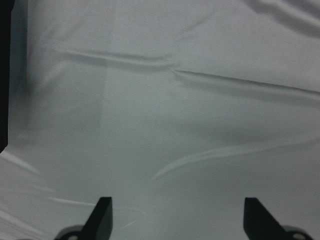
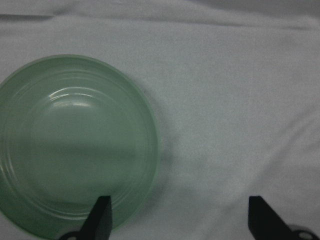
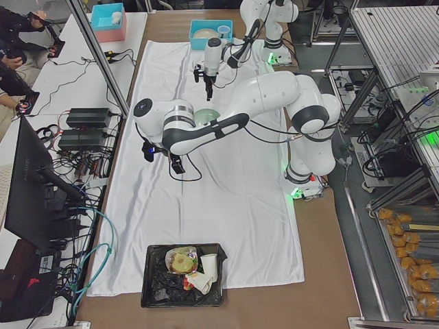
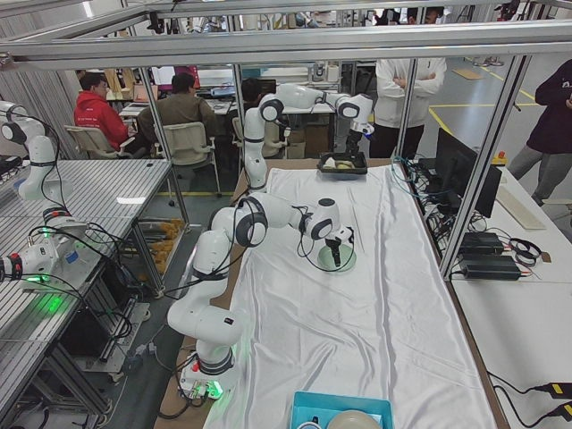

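Observation:
A pale green plate [image 4: 337,264] lies on the white cloth, filling the left of the right wrist view [image 2: 75,135]. My right gripper [image 3: 204,82] hangs above the cloth by the plate, its fingers [image 2: 102,217] apart with nothing between them. My left gripper [image 3: 163,156] is raised over the cloth, in the foreground of the camera left view, also open and empty; only wrinkled cloth shows beneath it in the left wrist view. Its arm partly hides the plate in the camera left view.
A black tray [image 3: 154,295] with packets and white items stands at one end of the table. A blue bin [image 4: 304,407] with dishes stands at the other. Monitor [image 3: 27,192] and cables line one side. Much of the cloth is clear.

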